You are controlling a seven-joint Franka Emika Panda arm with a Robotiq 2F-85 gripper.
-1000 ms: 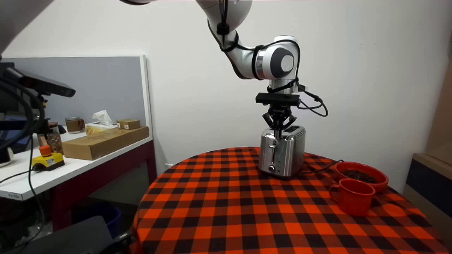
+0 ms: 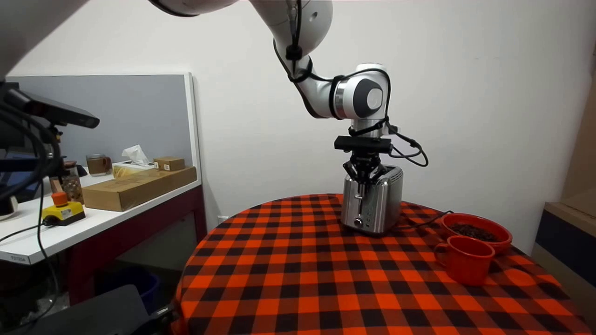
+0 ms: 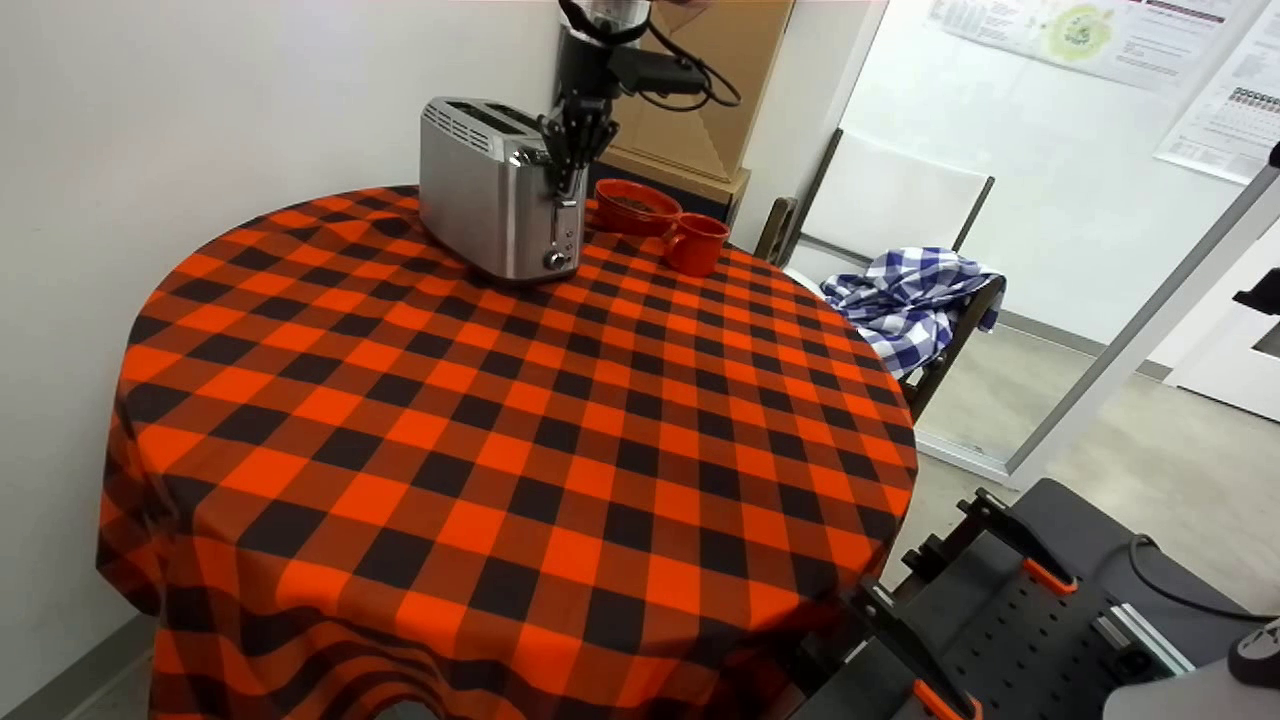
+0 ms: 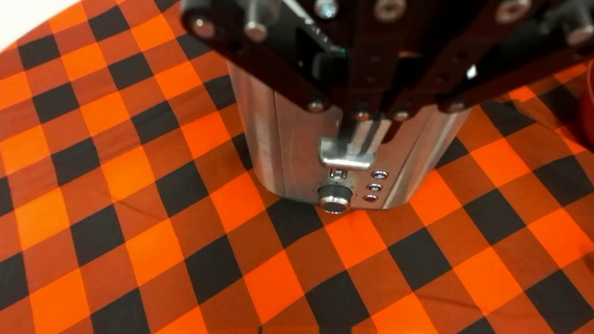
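A silver toaster stands upright on the checked tablecloth, its front with the lever and dial facing the near side of the table. In the wrist view the metal lever sits above the round dial and a column of small buttons. My gripper points down at the toaster's front top edge, fingers together. Nothing shows between them. In the wrist view the fingertips are right above or against the lever; whether they touch cannot be made out. The gripper's linkages hide the toaster's top slots there.
Right of the toaster are a red bowl with dark contents and a red mug. A cord runs from the toaster past the bowl. A wall stands close behind. The front and left of the table are clear.
My arm has come down and slightly to the left, bringing the shut gripper lower against the toaster's front. Toaster, bowl and mug stay in place.
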